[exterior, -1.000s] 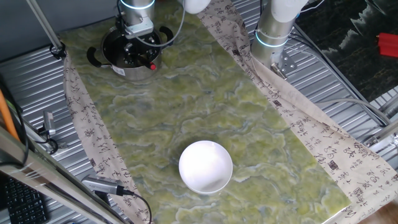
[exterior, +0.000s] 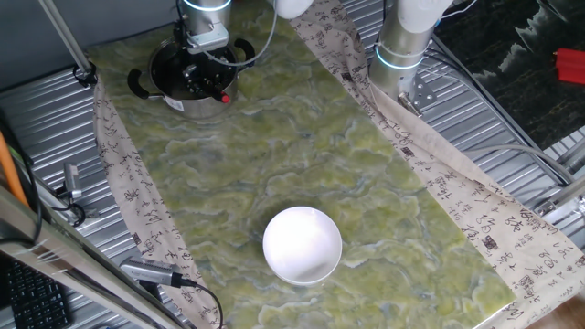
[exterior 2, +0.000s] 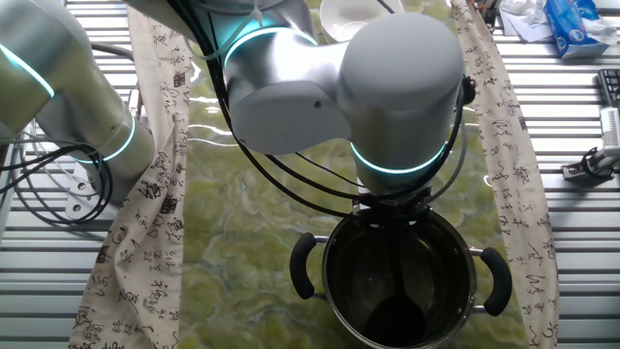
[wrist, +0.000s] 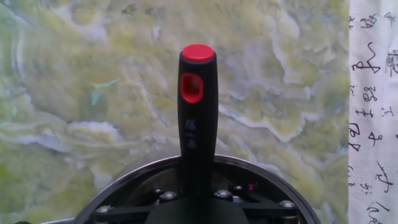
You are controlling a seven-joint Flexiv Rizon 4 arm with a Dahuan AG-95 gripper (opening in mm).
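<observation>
A black handle (wrist: 198,124) with a red end and a red-rimmed hole stands up over the pot's rim in the wrist view. My gripper is at its lower part, with dark gripper parts on both sides; whether the fingers press on it cannot be told. The steel pot (exterior: 203,108) with two black side handles stands at the far left end of the table, my arm above it. Inside the pot, a dark ladle-like utensil (exterior 2: 395,315) reaches down to the bottom. A white bowl (exterior: 303,245) sits apart, nearer the table's front, and looks empty.
Green marbled covering (exterior: 265,155) lies clear between pot and bowl. My arm's base (exterior: 398,64) stands beyond the right edge. At the left front are a metal post (exterior: 73,260) and a small cabled device (exterior: 151,271).
The arm's lower part has shifted slightly right and up over the pot compared with a second ago. Pot, handle and bowl look unmoved.
</observation>
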